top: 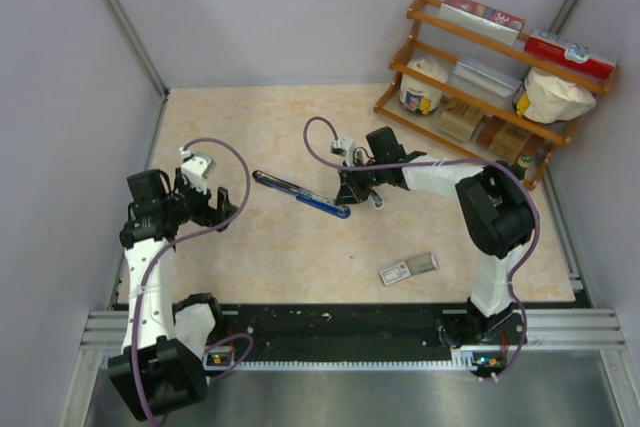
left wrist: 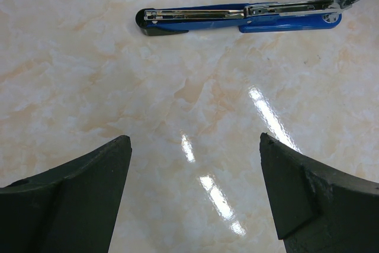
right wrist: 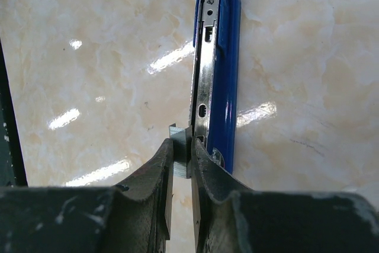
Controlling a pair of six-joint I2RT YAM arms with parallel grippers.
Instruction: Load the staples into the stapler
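A blue stapler (top: 301,194) lies opened out flat in the middle of the table, its metal channel facing up. In the right wrist view, my right gripper is shut on a short silvery strip of staples (right wrist: 180,140). That strip is beside the near end of the stapler's metal channel (right wrist: 204,81), overlapping its edge in this view; whether they touch I cannot tell. My left gripper is open and empty over bare table, with the stapler (left wrist: 207,23) beyond its fingers.
A staple box (top: 408,268) lies near the front edge, right of centre. At the back right stands a wooden shelf (top: 490,87) with boxes and tubs. Bare table lies between the left arm and the stapler.
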